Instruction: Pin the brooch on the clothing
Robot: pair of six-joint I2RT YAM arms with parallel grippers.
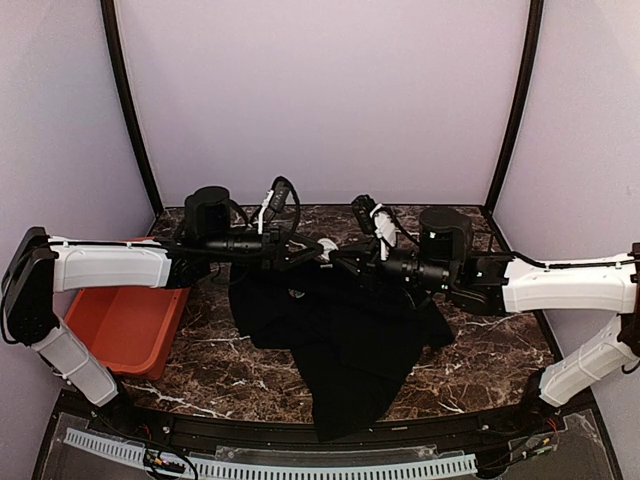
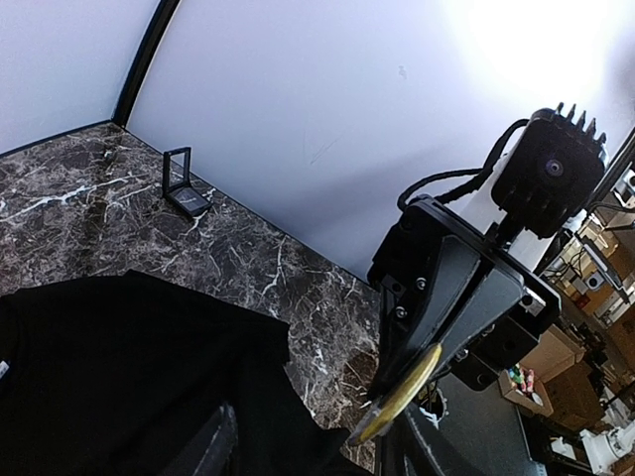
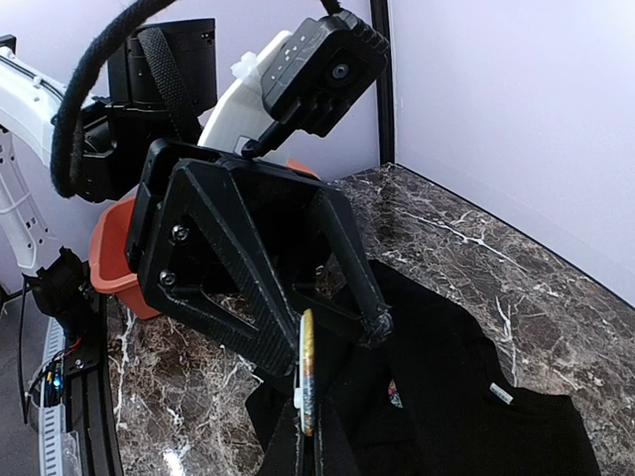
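Note:
A round brooch, white-faced in the top view, is up in the air above the black clothing. Edge-on, it shows as a thin disc with a golden rim in both wrist views, the brooch standing out from the tips of my right gripper, which is shut on it. My left gripper has its fingers apart, one of them close beside the brooch's edge; whether they touch I cannot tell. The pin on the brooch's back cannot be made out. The clothing lies spread on the marble table.
An orange bin stands on the left, beneath the left arm. A small colourful round piece lies on the clothing, and a white label shows on it. At the back sits a small black stand. Marble is bare around the clothing.

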